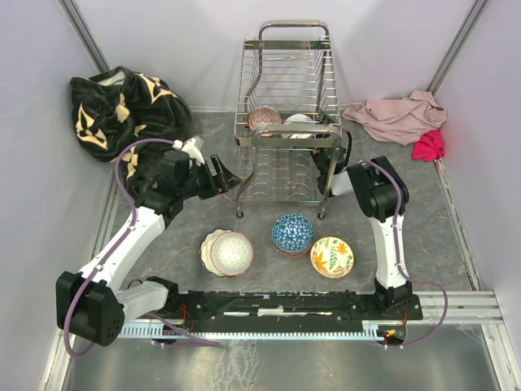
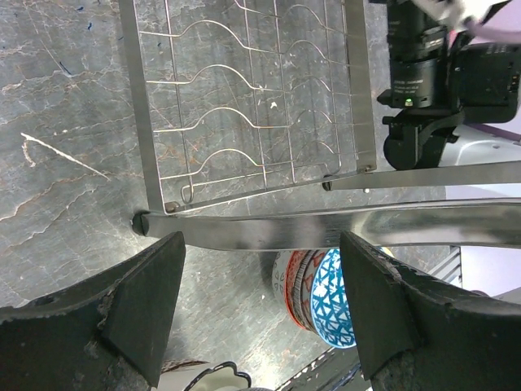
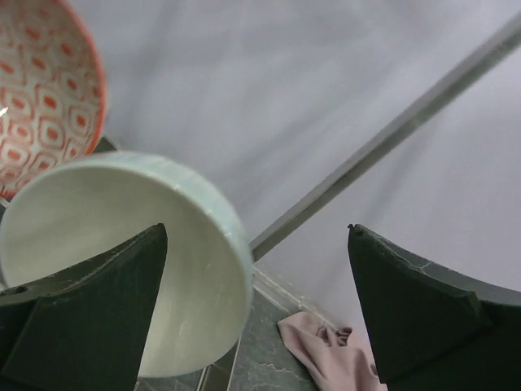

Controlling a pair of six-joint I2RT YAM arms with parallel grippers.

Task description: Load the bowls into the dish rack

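Note:
In the dish rack (image 1: 285,175), a red-patterned bowl (image 3: 45,90) and a white bowl (image 3: 195,293) stand on the upper tier. My right gripper is open at the white bowl, partly hidden by the rack from above. My left gripper (image 1: 224,175) is open, nothing between its fingers, at the rack's front left. On the table in front sit stacked blue-patterned bowls (image 1: 291,232), white speckled bowls (image 1: 232,252) and a floral bowl (image 1: 331,257).
A dark patterned blanket (image 1: 114,118) is heaped back left. Pink cloth (image 1: 395,116) and red cloth (image 1: 429,145) lie back right. The rack's lower tier is empty.

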